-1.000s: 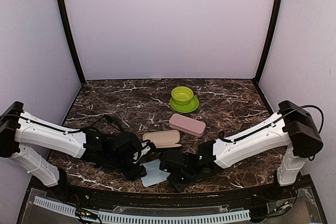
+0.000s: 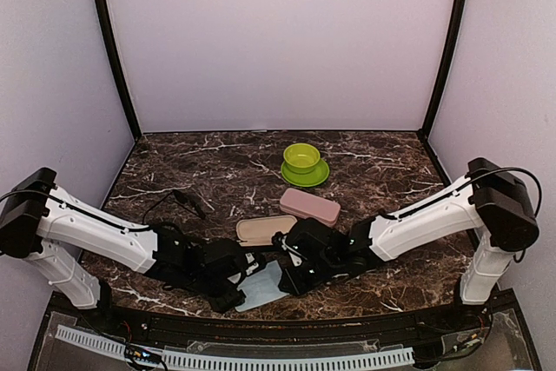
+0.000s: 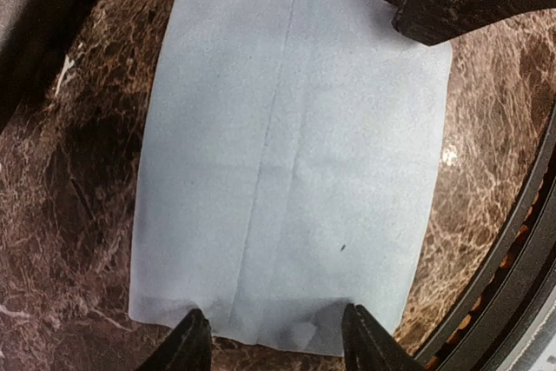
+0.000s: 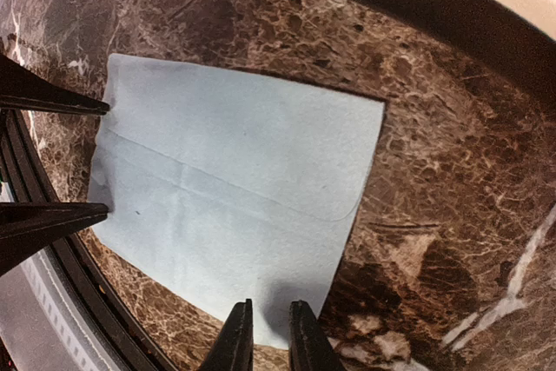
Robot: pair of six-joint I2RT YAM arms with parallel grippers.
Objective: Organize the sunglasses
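Observation:
A light blue cloth (image 2: 261, 285) lies flat at the table's front, with a crease along its middle. Over its left edge, my left gripper stands with fingers apart; a small wrinkle shows in the cloth (image 3: 278, 180) between them. At the cloth's right side my right gripper has a narrower gap, its tips by the edge of the cloth (image 4: 226, 162). Whether either gripper touches the cloth is unclear. Dark sunglasses (image 2: 187, 203) seem to lie at the left of the table. Behind the cloth is a beige open case part (image 2: 267, 229).
A pink case (image 2: 310, 206) sits behind the beige one. Farther back a green bowl (image 2: 301, 157) stands on a green plate (image 2: 304, 178). Both arms crowd the front middle, while the back left and back right of the table are clear.
Over the last second my right gripper has drawn right and back from over the cloth, uncovering more of it. My left gripper has shifted slightly forward and right.

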